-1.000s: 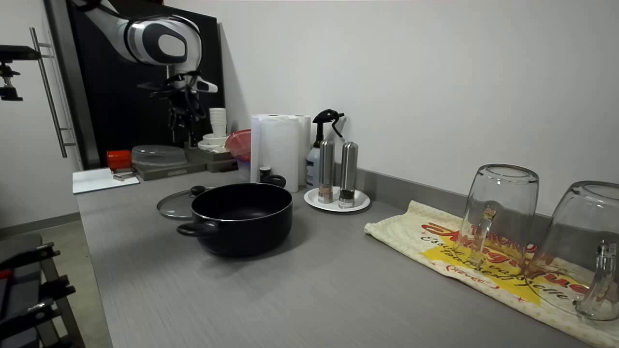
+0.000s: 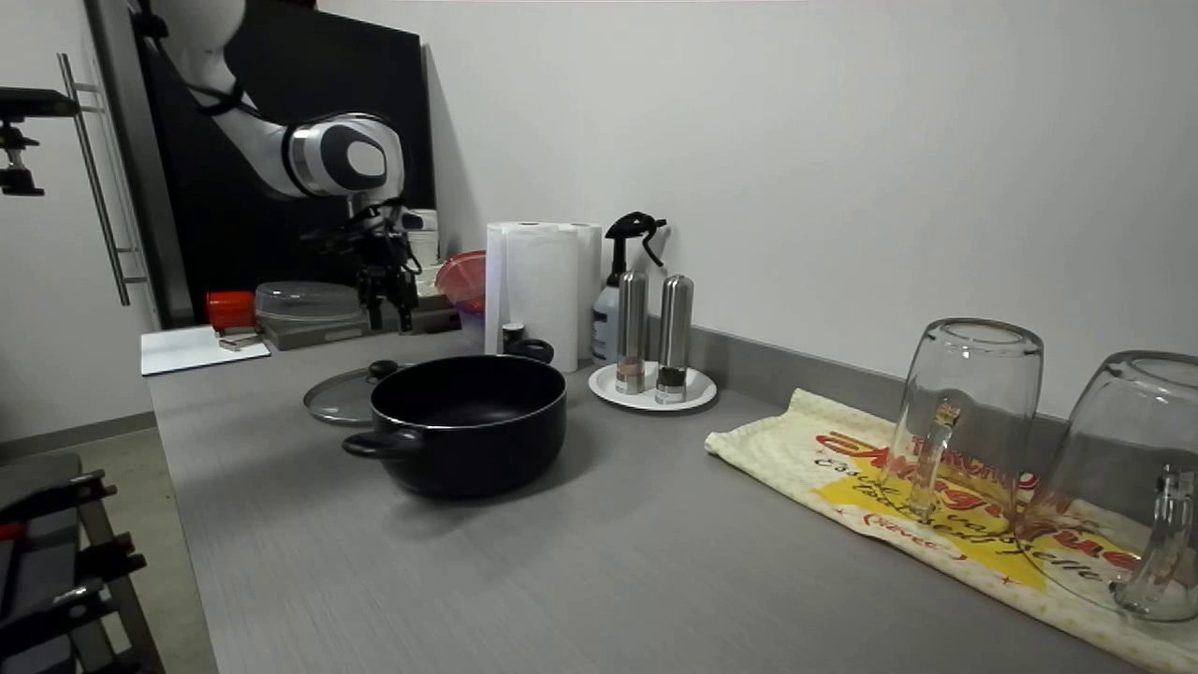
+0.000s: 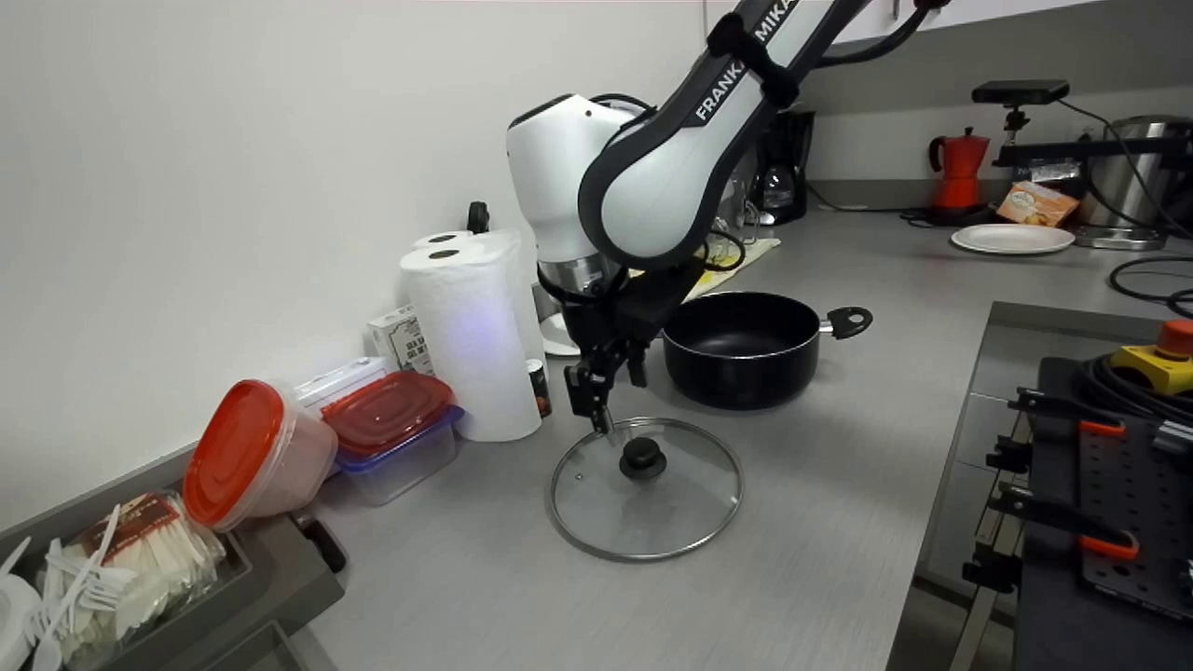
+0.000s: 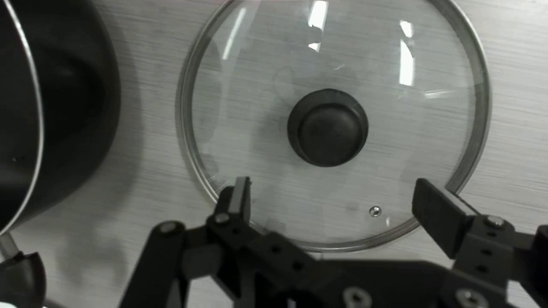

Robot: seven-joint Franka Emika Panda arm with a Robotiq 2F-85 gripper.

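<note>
A round glass lid [image 3: 604, 503] with a metal rim and a black knob [image 3: 642, 458] lies flat on the counter. Beside it stands the black pot [image 3: 744, 369], uncovered and looking empty in both exterior views. My gripper is open above the lid, its fingers spread wide with nothing between them. In the wrist view the knob [image 4: 329, 128] appears ahead of the fingertips, roughly centred between them. Part of the pot [image 4: 77, 102] shows at the left edge there. Exterior view 1 has my gripper [image 2: 388, 320] in the air behind the lid [image 2: 337, 399].
Paper towel rolls [image 3: 470, 335] and plastic containers [image 3: 391, 447] line the wall. Salt and pepper mills stand on a white plate [image 2: 708, 393]. Two upturned glass mugs [image 2: 966, 416] rest on a cloth [image 2: 786, 449]. The counter's front stretch is clear.
My arm has come down and shifted a little to the right in exterior view 1. The pot and lid have stayed in place.
</note>
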